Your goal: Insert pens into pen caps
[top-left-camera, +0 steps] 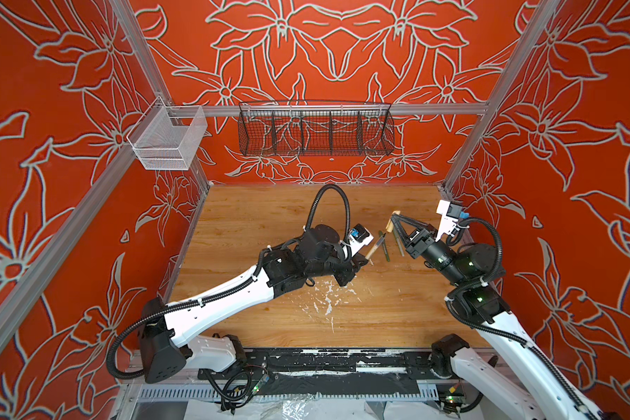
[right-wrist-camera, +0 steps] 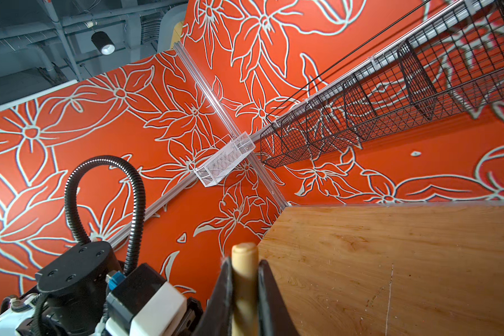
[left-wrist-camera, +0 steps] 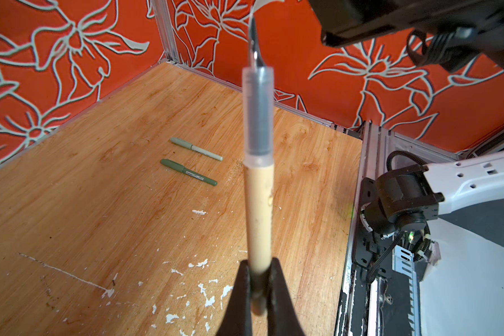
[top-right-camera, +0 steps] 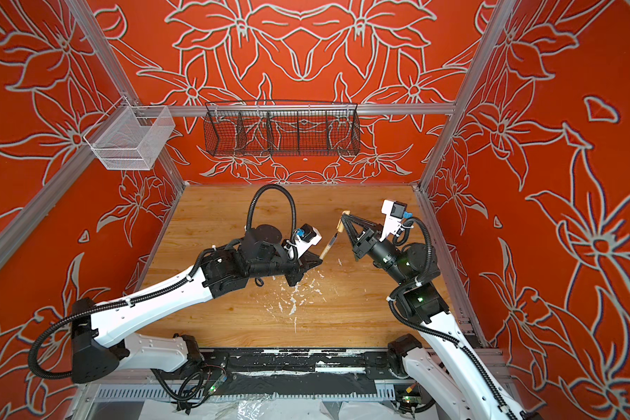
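My left gripper (top-left-camera: 362, 260) is shut on an upright-tilted pen (left-wrist-camera: 258, 218) with cream barrel, clear grip and bare tip pointing toward my right gripper (top-left-camera: 394, 218). That gripper is shut on a cream cap (right-wrist-camera: 244, 268), just above and right of the pen tip; in the top views they look slightly apart. Two green pens lie on the table behind: a darker one (left-wrist-camera: 187, 172) and a paler one (left-wrist-camera: 196, 149).
The wooden table (top-left-camera: 245, 217) is otherwise clear, with white scuffs at the front middle. A black wire basket (top-left-camera: 315, 133) and a white basket (top-left-camera: 164, 143) hang on the rails above it.
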